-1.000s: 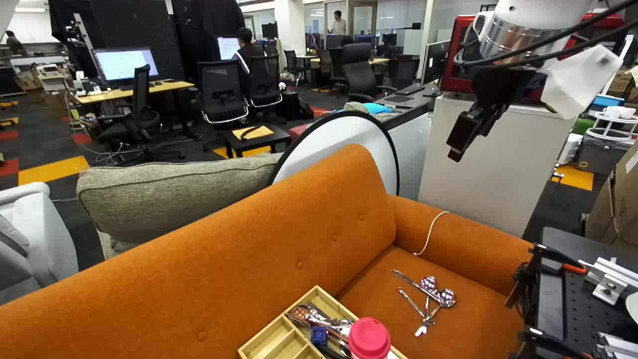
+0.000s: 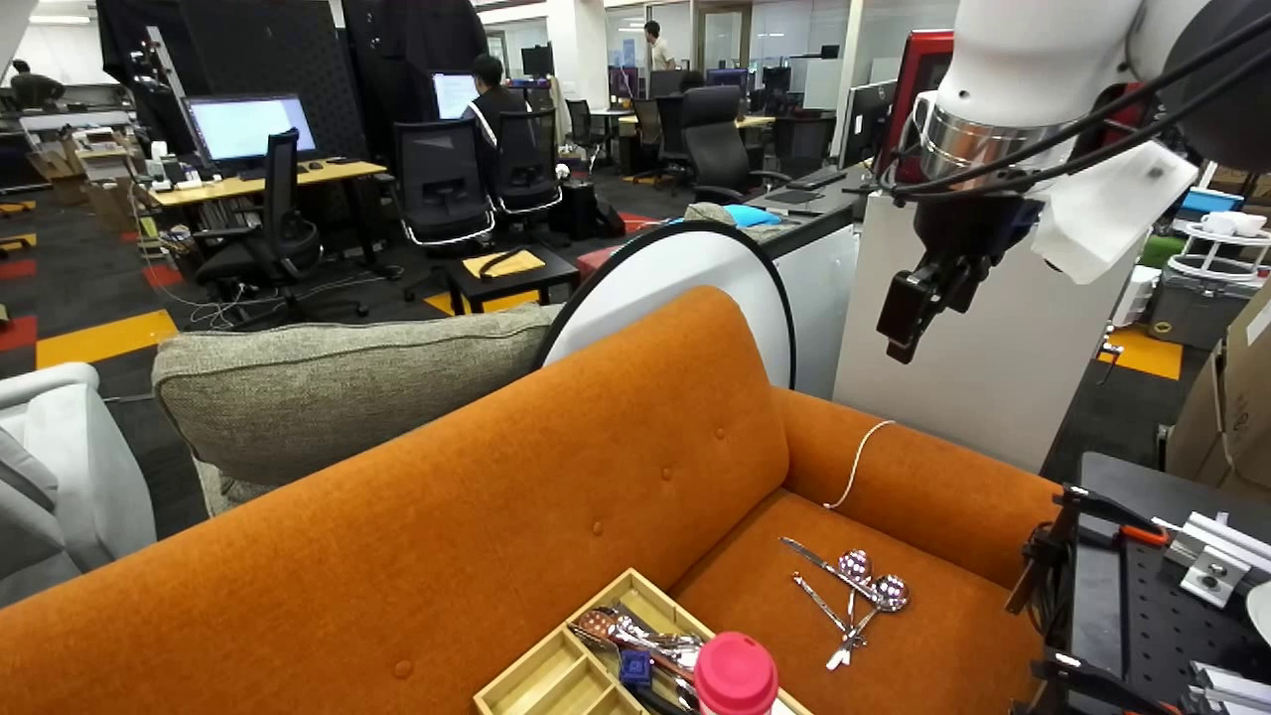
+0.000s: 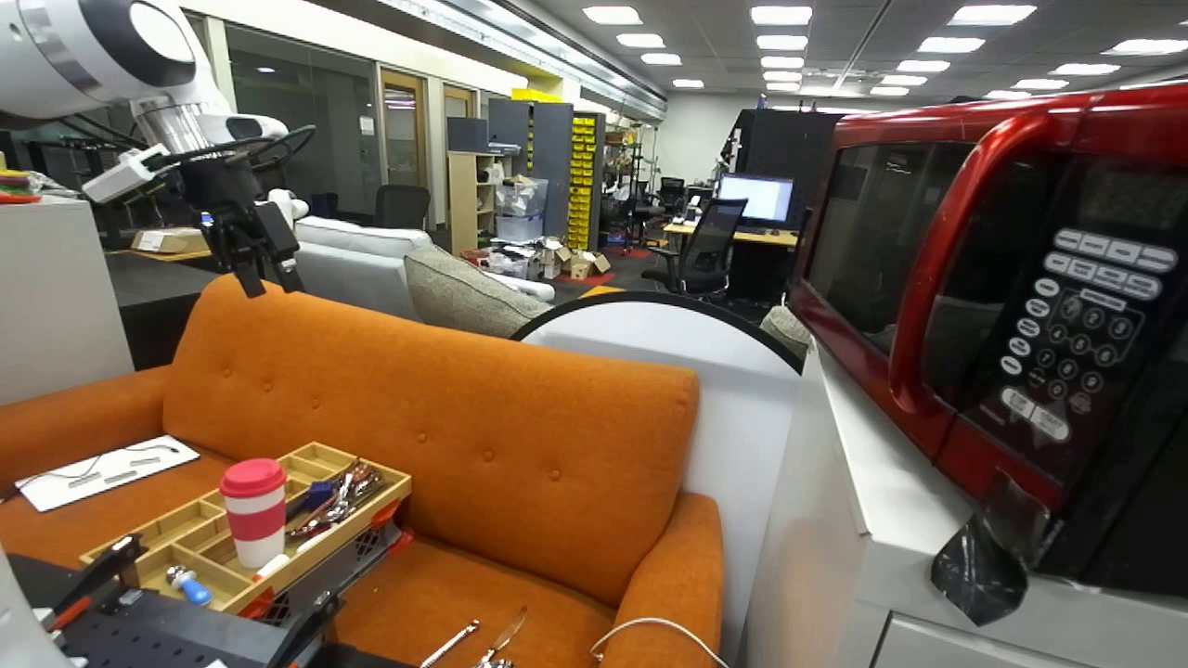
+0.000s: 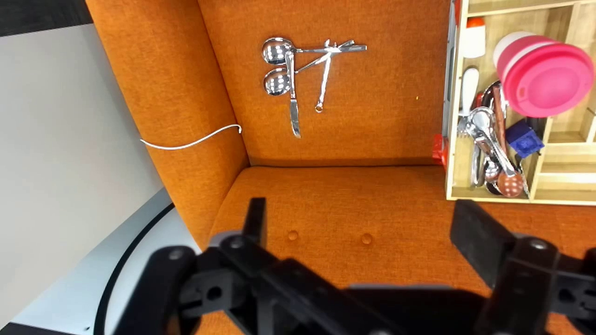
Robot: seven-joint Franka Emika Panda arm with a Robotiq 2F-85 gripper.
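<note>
My gripper hangs high above the orange couch, its two dark fingers spread wide in the wrist view with nothing between them. In exterior view 1 the gripper (image 2: 902, 340) is above the couch's armrest end. Several metal utensils lie crossed on the seat: two ladles (image 4: 277, 51), a knife (image 4: 294, 114) and a thin-handled piece (image 4: 324, 83). A wooden tray (image 4: 451, 184) holds more cutlery (image 4: 491, 134), a dark blue block (image 4: 524, 137) and a pink-lidded cup (image 4: 550, 83). The gripper touches none of these.
A white cord (image 4: 190, 145) drapes over the couch armrest (image 2: 941, 477). A red microwave (image 3: 980, 278) stands on a white cabinet. Clamps and a black perforated board (image 2: 1144, 620) sit at the right of exterior view 1. Seat space around the loose utensils is clear.
In exterior view 1, my arm and gripper have shifted slightly left and down. The utensils, tray and cup have not moved.
</note>
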